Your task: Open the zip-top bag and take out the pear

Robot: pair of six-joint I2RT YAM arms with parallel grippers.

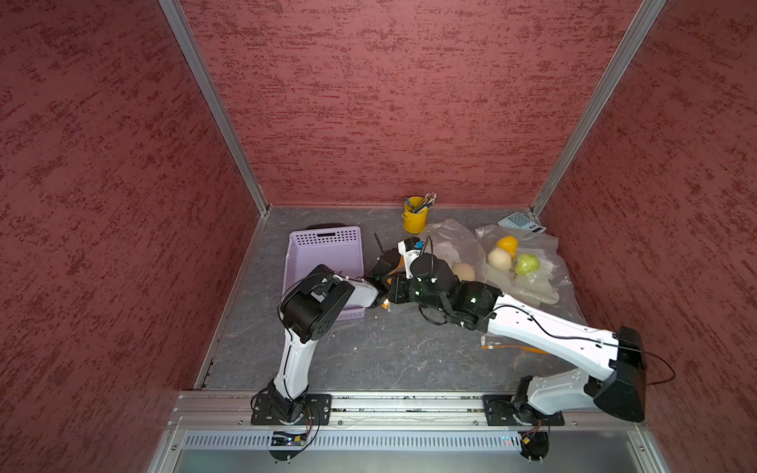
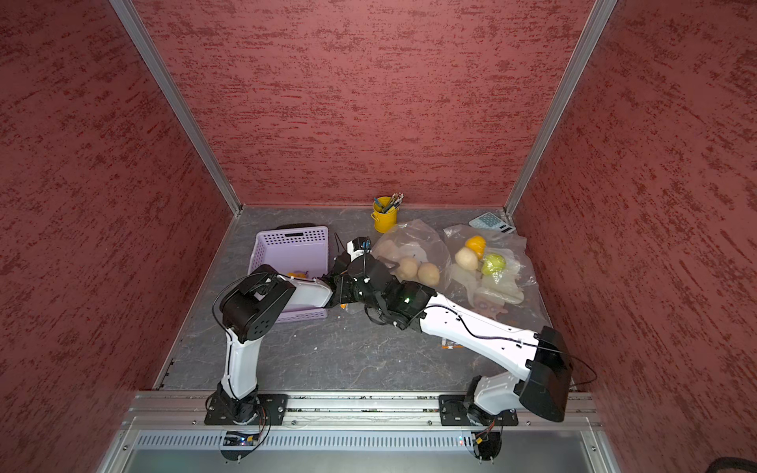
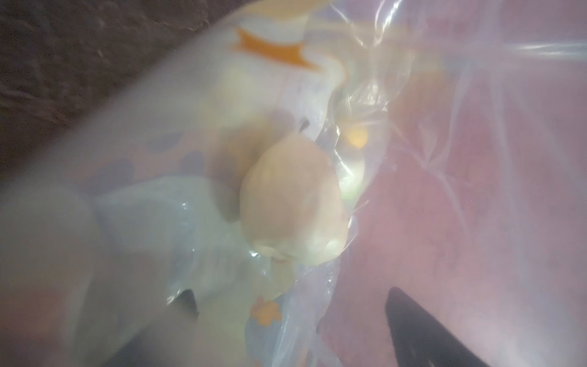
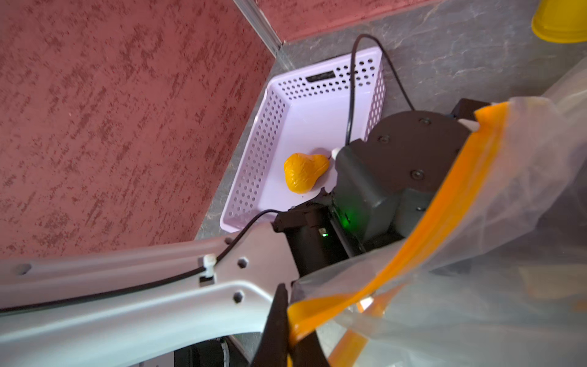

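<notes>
The clear zip top bag [image 2: 414, 236] stands at mid-table, its orange zip edge [image 4: 452, 208] spread into a mouth. My right gripper is shut on that edge. My left gripper reaches into the mouth, its fingers [image 3: 422, 330] apart with nothing between them. Just beyond the fingertips, in the left wrist view, lies a pale pear-like fruit [image 3: 293, 202] amid the plastic. Pale round fruits [image 2: 428, 273] show through the bag from above. An orange-yellow pear-shaped fruit [image 4: 302, 171] rests in the purple basket.
The purple basket [image 4: 256, 153] stands left of the bag, under the left arm. A second bag [image 1: 554, 272] with several fruits lies on the right, partly behind the right arm. A yellow cup [image 1: 414, 219] is at the back. Front table is clear.
</notes>
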